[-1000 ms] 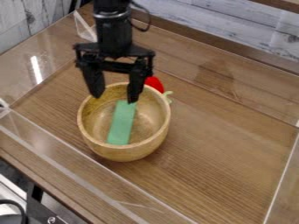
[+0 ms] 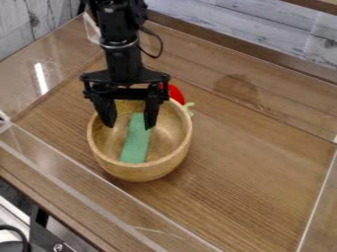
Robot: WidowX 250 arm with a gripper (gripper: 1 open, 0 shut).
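A wooden bowl (image 2: 168,148) sits on the table, left of centre, with a green oblong object (image 2: 137,140) lying inside it. The black gripper (image 2: 126,114) hangs over the back half of the bowl, its two fingers spread open on either side near the rim, above the upper end of the green object. Nothing shows between them. A small red thing (image 2: 176,93) with a green tip lies behind the bowl on the right, partly hidden.
The wooden table (image 2: 257,148) is otherwise clear to the right and behind. A pale strip runs along its left side, with a dark gap and cable at the lower left corner.
The arm has shifted a little left and turned, so the gripper's fingers now appear over the bowl's left and middle. The bowl and green object look unmoved.
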